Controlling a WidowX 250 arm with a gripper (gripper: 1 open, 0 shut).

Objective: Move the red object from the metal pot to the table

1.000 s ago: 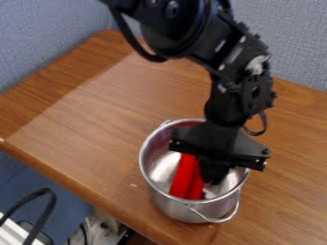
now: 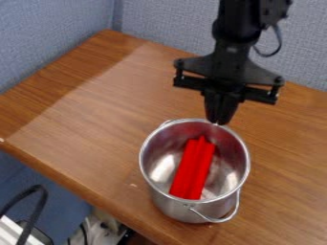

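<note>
The red object (image 2: 193,169), long and bright, leans inside the metal pot (image 2: 156,153), its top end toward the pot's far rim. The pot stands upright at the front of the table, its wire handle hanging over the near side. My black gripper (image 2: 221,119) is behind and above the pot, fingertips pointing down by its far rim. Its fingers are together and hold nothing. The red object lies apart from them, in full view within the pot.
The wooden table (image 2: 96,100) is bare to the left of the pot, and there is free room on the right too. Its left edge drops off near dark cables (image 2: 36,206). A blue-grey wall (image 2: 52,33) stands behind.
My gripper has risen out of the pot and drawn back toward the far side, empty. The pot looks unmoved, but the red object has shifted slightly.
</note>
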